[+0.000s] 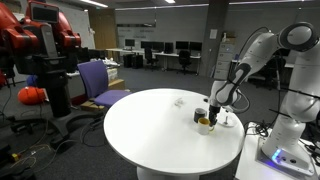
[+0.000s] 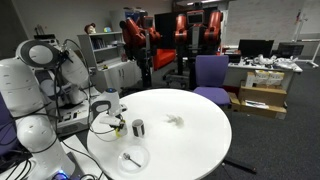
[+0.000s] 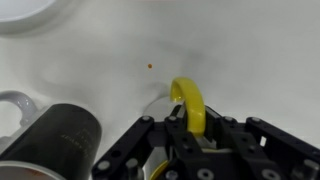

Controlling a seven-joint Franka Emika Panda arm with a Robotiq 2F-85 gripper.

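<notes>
In the wrist view my gripper is shut on a curved yellow piece, which looks like the handle (image 3: 187, 92) of a mug. That mug's yellow rim shows at the bottom edge, mostly hidden by the fingers. Exterior view 1 shows the mug (image 1: 204, 127) as white outside and yellow inside, close under the gripper at the table's right side. Little of it can be made out in exterior view 2, where the gripper (image 2: 119, 129) hangs low over the table. Whether the mug touches the table is not clear.
Close beside the gripper stands a dark metallic mug (image 3: 58, 138). A white plate (image 2: 145, 158) with a utensil on it lies near the table edge. Farther off is a pale, crumpled-looking object (image 2: 174, 121). Much of the round white table (image 1: 150, 135) is bare.
</notes>
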